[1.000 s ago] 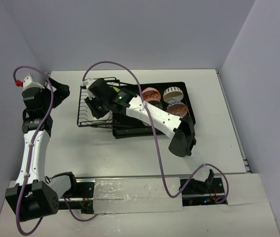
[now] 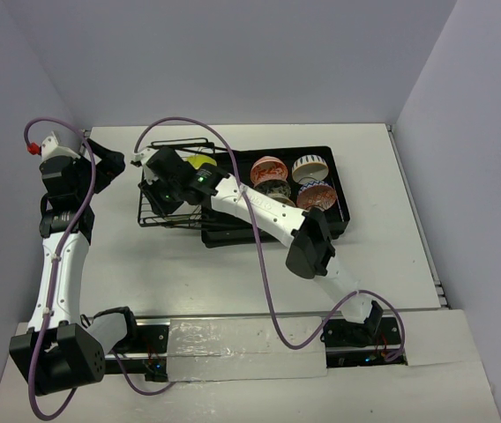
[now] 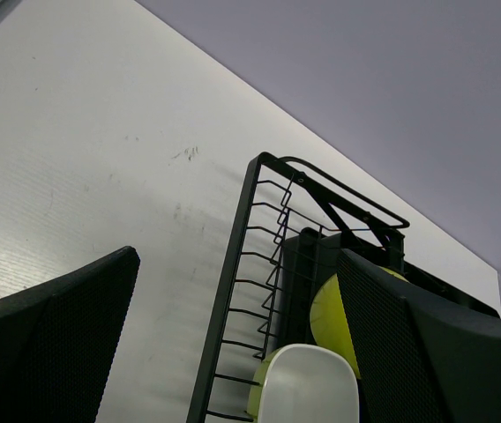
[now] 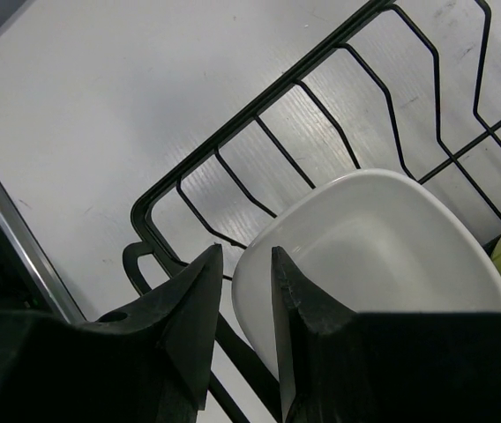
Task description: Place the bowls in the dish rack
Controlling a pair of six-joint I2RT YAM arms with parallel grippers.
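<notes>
In the top view my right gripper (image 2: pixel 152 189) is down inside the black dish rack (image 2: pixel 145 222). In the right wrist view its fingertips are a short gap apart at the rim of a white squarish bowl (image 4: pixel 365 238) in the rack; whether they touch it is unclear. A yellow-green bowl is beside it, also seen as a yellow bowl (image 3: pixel 328 317) in the left wrist view. My left gripper (image 2: pixel 109 159) stands open left of the rack, with nothing between its fingers.
A black tray (image 2: pixel 224 238) right of the rack holds several patterned bowls (image 2: pixel 310 167), partly behind my right arm. The table (image 2: pixel 383 203) is clear at the right and at the front. Walls close the back and sides.
Compared with about a second ago, my right arm has shifted slightly left, with its gripper deeper at the rack's left part. The left arm is unmoved.
</notes>
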